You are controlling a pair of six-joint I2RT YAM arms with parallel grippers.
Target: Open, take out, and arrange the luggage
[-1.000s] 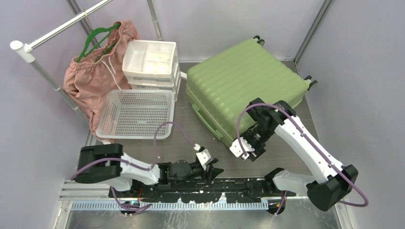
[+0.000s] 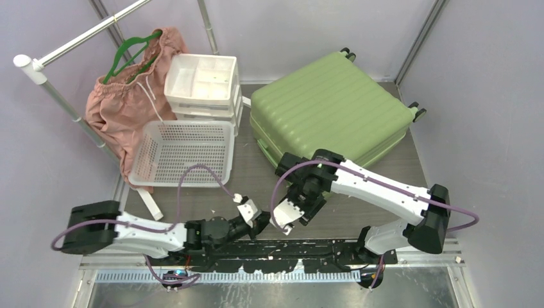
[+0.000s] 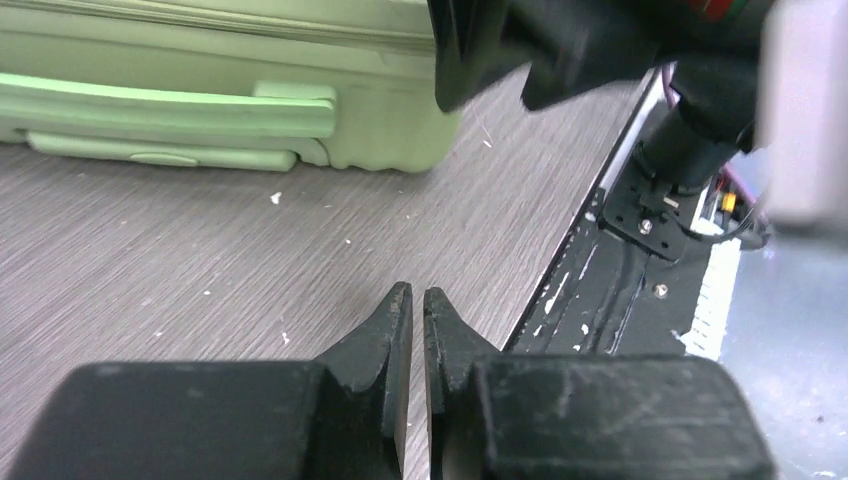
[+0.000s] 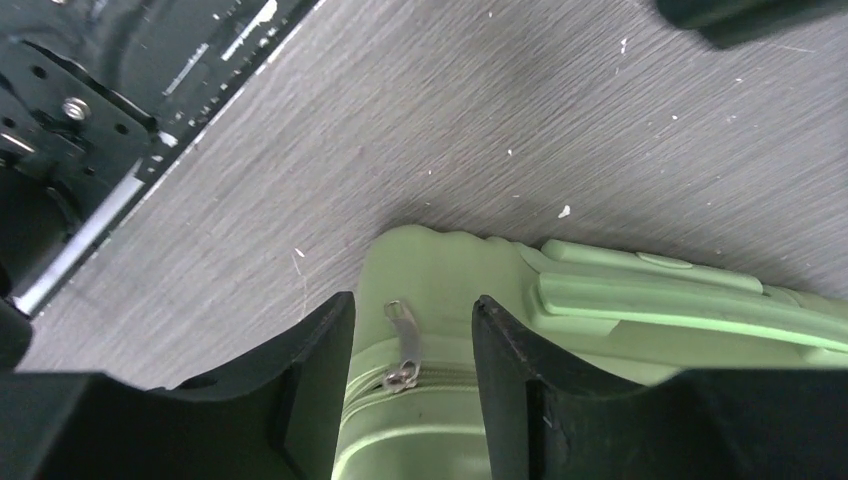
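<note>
A green hard-shell suitcase [image 2: 327,102] lies flat at the right, its handle [image 3: 170,110] on the side facing the arms. My left gripper is low over the floor in front of it, fingertips close together, with no object visible between them. My right gripper is over the suitcase's front corner, fingers apart around the view of a metal zipper pull [image 4: 405,345]; I cannot tell whether they touch it.
A white mesh basket [image 2: 179,179], clear drawers [image 2: 200,77] and a pink bag on a hanger [image 2: 109,115] fill the left. Bare floor [image 2: 253,173] lies between basket and suitcase.
My right arm has moved left along the suitcase's front. My left gripper has shifted left in the top view.
</note>
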